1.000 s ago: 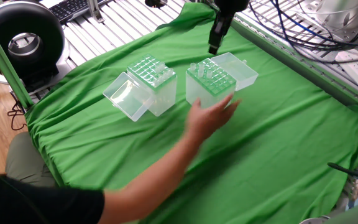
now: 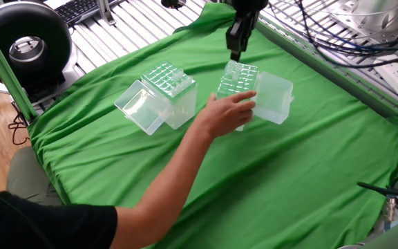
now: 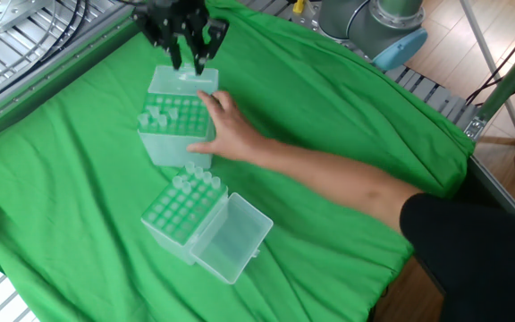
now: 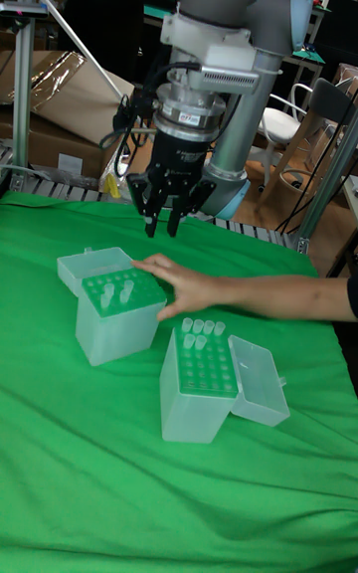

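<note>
My gripper (image 4: pixel 162 225) hangs above the far edge of the green cloth, pointing down. A gap shows between its fingers and they hold nothing. Below it stands a translucent tip box (image 4: pixel 114 334) with a green grid top, its lid (image 2: pixel 273 100) folded open. Several clear tips (image 3: pixel 157 117) stick up from the grid. A person's hand (image 2: pixel 225 114) touches this box and covers part of it. The second tip box (image 4: pixel 193 414), also with its lid (image 3: pixel 232 240) open, stands apart from the first and carries several tips (image 4: pixel 203 329) along one end.
A person's arm (image 3: pixel 329 174) reaches across the workspace to the first box. Wrinkled green cloth (image 2: pixel 309 173) covers the table, with wide bare areas around the boxes. Cables (image 2: pixel 351 41) and a metal rail run along the table's edge.
The first box has turned, so its lid now points right instead of to the back right in exterior view 1. My gripper has shifted slightly; the second box has stayed put.
</note>
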